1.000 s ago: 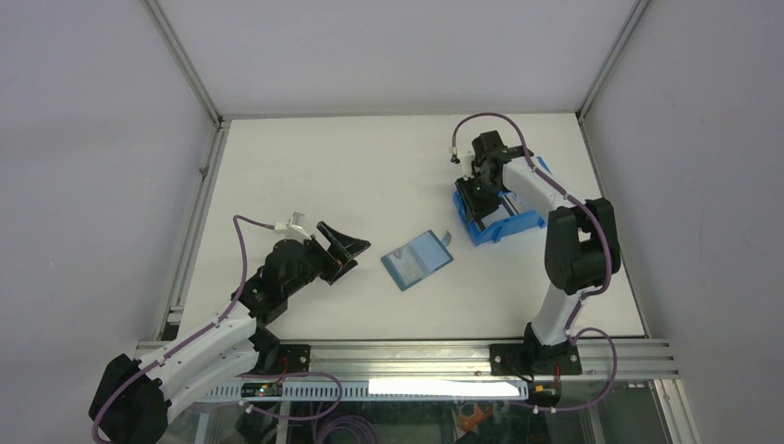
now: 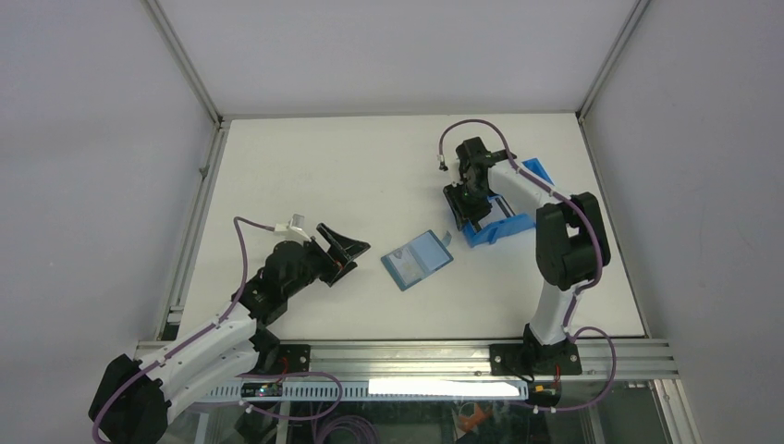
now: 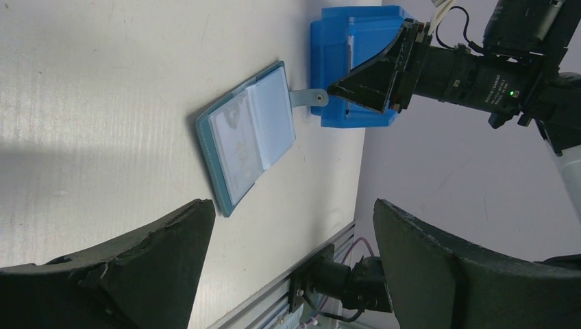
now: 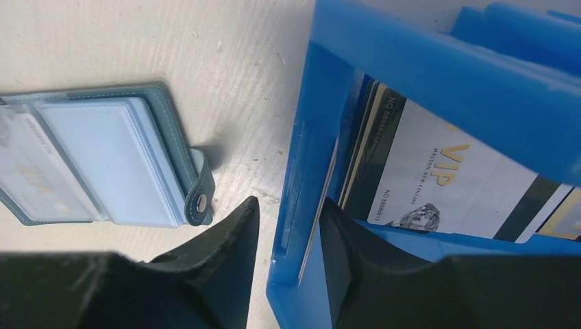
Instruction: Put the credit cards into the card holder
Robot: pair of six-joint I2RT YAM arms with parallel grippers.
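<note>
The open teal card holder (image 2: 417,260) lies on the table between the arms, its strap with a snap toward the blue box (image 4: 301,137). In the right wrist view, white and dark VIP cards (image 4: 431,171) lie inside that box, and a thin pale card edge (image 4: 329,171) runs along its near wall. My right gripper straddles this wall, one finger outside and one inside; a gap shows between the outer finger and the wall, so it stands part open. Left of the holder, my left gripper (image 2: 361,256) is open and empty.
The table's left and back areas (image 2: 324,176) are clear. A metal rail (image 2: 416,353) borders the front edge. In the left wrist view, the right arm (image 3: 473,79) reaches over the blue box.
My right gripper has moved left. The box has shifted slightly leftward. My left arm and the holder have stayed put.
</note>
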